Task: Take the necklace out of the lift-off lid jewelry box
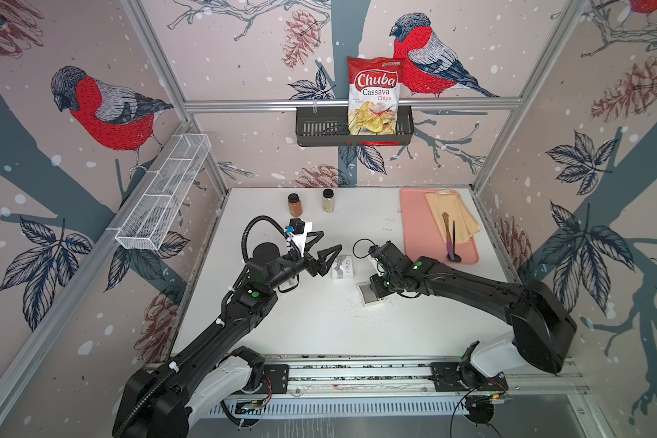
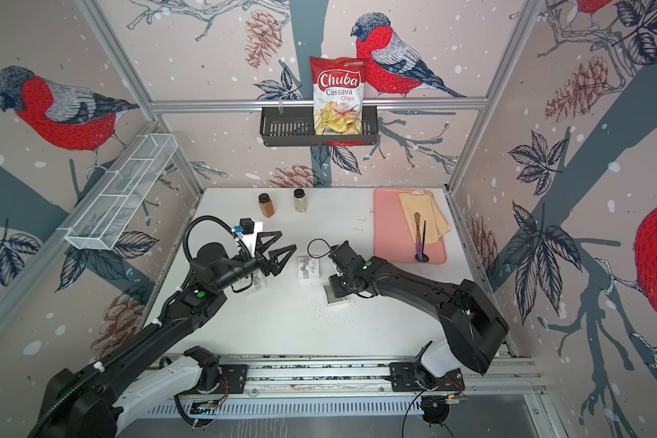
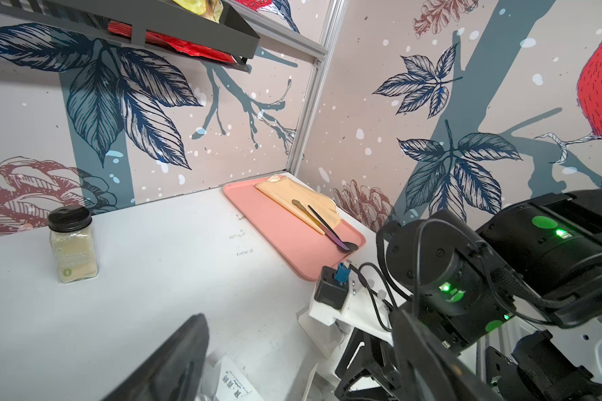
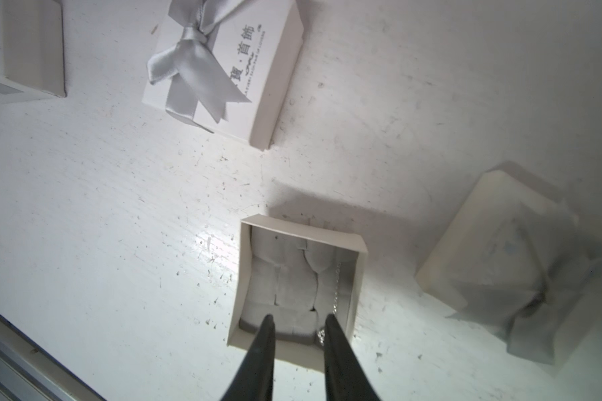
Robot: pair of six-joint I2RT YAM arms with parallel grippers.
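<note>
An open white jewelry box (image 4: 295,288) with grey padding lies on the table; a thin silver chain necklace (image 4: 335,294) runs along its right inner wall in the right wrist view. My right gripper is low over the box's near edge, its fingers part open with nothing visible held. A lidded box with a grey ribbon (image 4: 264,80) stands above it, and a translucent-ribboned box or lid (image 4: 475,244) lies to the right. My left gripper (image 1: 327,244) hangs open and empty over the table, left of the right arm.
Two spice jars (image 1: 294,204) (image 1: 328,200) stand at the back. A pink tray (image 1: 416,233) with cloth and utensils is at the back right. The front of the table is clear. A shelf with chips (image 1: 372,98) hangs on the back wall.
</note>
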